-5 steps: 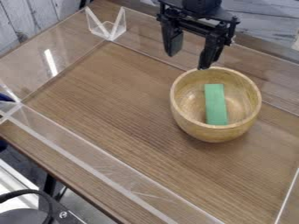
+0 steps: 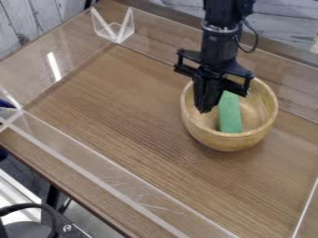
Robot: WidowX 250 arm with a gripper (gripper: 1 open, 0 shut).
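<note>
My black gripper reaches down over a light wooden bowl on the right half of the table, its fingertips at the bowl's back-left rim area. It looks shut, with nothing visible between its fingers. A green rectangular block lies inside the bowl, upright along its length front to back, partly behind the gripper's right side.
The wooden table is clear in front. Clear plastic strips cross its left side. A clear plastic V-shaped piece stands at the back left. A pale wooden wall runs behind; black cables lie bottom left.
The gripper has come down and forward from high above the back of the bowl to just over it. The bowl and green block look unmoved.
</note>
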